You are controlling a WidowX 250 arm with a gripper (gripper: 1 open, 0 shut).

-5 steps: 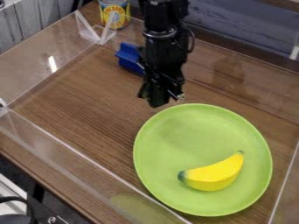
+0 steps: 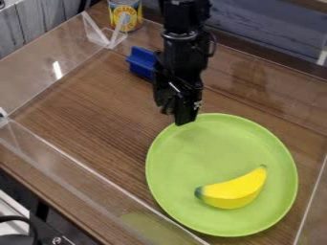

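Observation:
My black gripper (image 2: 177, 105) hangs at the centre of the view, just above the upper-left rim of a green plate (image 2: 192, 172); it is open, and nothing shows held in it. A yellow banana (image 2: 232, 191) lies on the lower right part of the plate. Behind the arm, to its left, a blue object (image 2: 141, 61) is partly hidden.
A can with a yellow and blue label (image 2: 124, 15) stands at the back left, near a clear plastic piece. The wooden table (image 2: 76, 120) is bare to the left of the plate. Clear barriers run along the table's edges.
Since a second ago the gripper has shifted slightly to the right, toward the plate. The banana and plate have not moved.

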